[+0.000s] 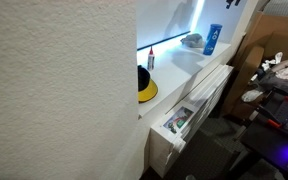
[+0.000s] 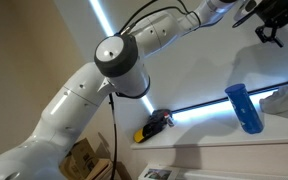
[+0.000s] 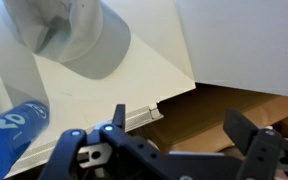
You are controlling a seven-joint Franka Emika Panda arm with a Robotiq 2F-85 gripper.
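Note:
My gripper is open, its dark fingertips wide apart with nothing between them in the wrist view. It hangs above the right end of the white ledge in exterior view 2, and only its tips show at the top of exterior view 1. On the ledge stands a blue cylinder (image 2: pixel 244 108), seen at the left edge of the wrist view. Beside it lies a grey, soft-looking item (image 3: pixel 72 28), perhaps a cap or cloth. Neither thing touches the gripper.
A red-and-white bottle (image 1: pixel 151 59) and a yellow-and-black item (image 1: pixel 145 86) are farther along the ledge (image 1: pixel 174 75). Below it is a white unit with a colourful picture on top. A black table (image 1: pixel 274 145) stands at the lower right.

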